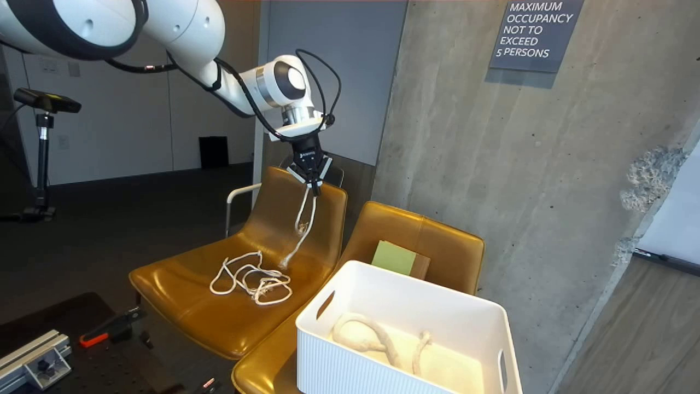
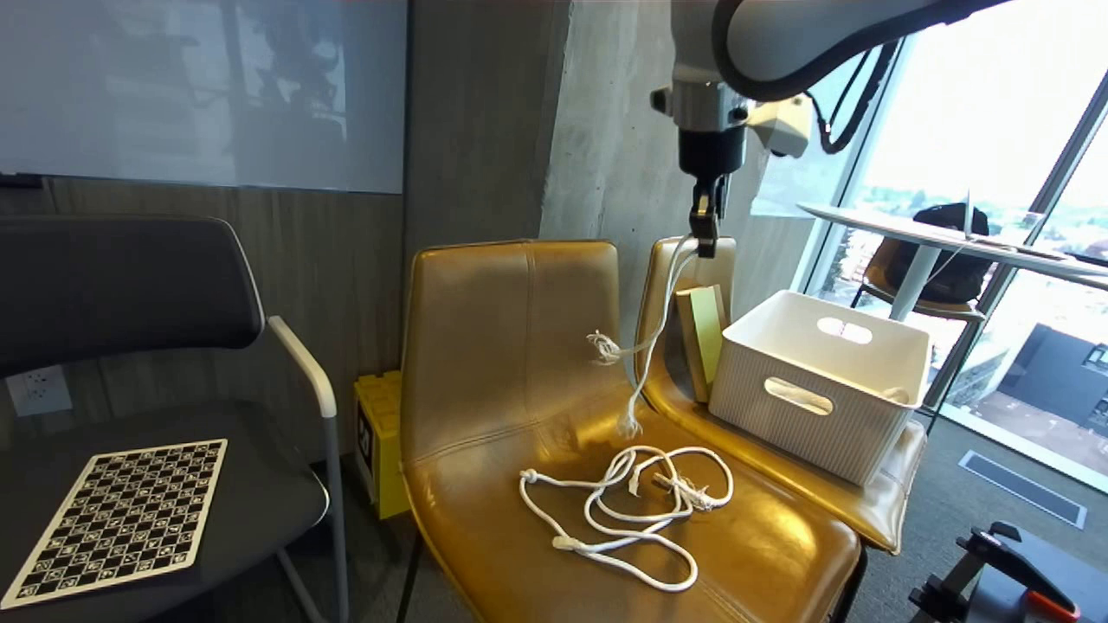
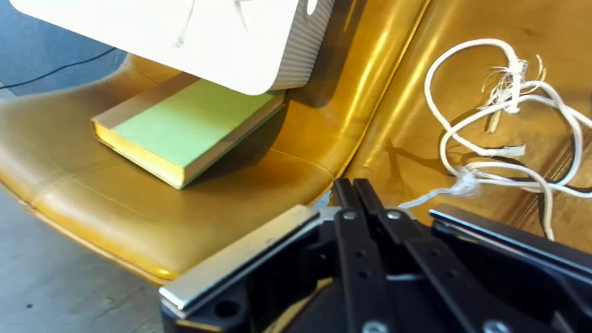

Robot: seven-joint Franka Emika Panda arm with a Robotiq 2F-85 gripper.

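My gripper [image 1: 315,191] hangs above the left tan chair, its fingers shut on a white rope [image 1: 305,226]. Two lengths of that rope dangle from the fingertips; in exterior view 2 the hanging rope [image 2: 665,311] has frayed ends, the lower one close to the seat. More white rope [image 1: 252,279] lies in loose loops on the chair seat. From the wrist, these loops [image 3: 502,105] show at the right, while the gripper has its fingers together and the pinched part of the rope is hidden beneath them.
A white bin [image 1: 400,282] stands on the neighbouring tan chair, with pale rope-like pieces [image 1: 367,335] inside. Behind it a green book [image 2: 703,337] leans by the backrest. A dark chair [image 2: 125,311] with a patterned board [image 2: 125,514] stands at the left of exterior view 2.
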